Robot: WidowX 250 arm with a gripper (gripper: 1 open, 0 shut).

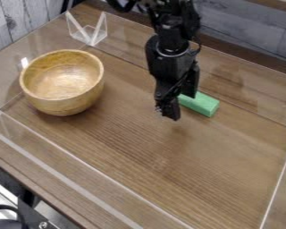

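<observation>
My black gripper [181, 104] hangs over the middle of the wooden table, its fingers open and pointing down. A green rectangular block [200, 106] lies flat just to the right of the gripper, partly hidden behind it. Whether a finger touches the block cannot be told from this view.
A large wooden bowl [62, 79] sits at the left. A clear acrylic stand [83, 27] is at the back left. The front and right of the table [170, 170] are clear. Black cables show at the lower left edge.
</observation>
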